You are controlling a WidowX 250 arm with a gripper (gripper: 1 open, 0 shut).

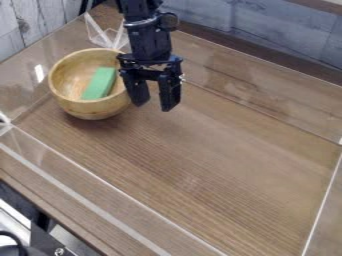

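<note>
My black arm hangs from the top centre, its gripper (150, 92) open over the bare table (201, 170), just right of a tan bowl (80, 101). A green block (98, 84) lies inside the bowl. I see nothing held between the fingers.
The right and near parts of the wooden table are clear. A dark object (11, 245) sits at the lower left corner. A pale edge runs along the top left and another along the right.
</note>
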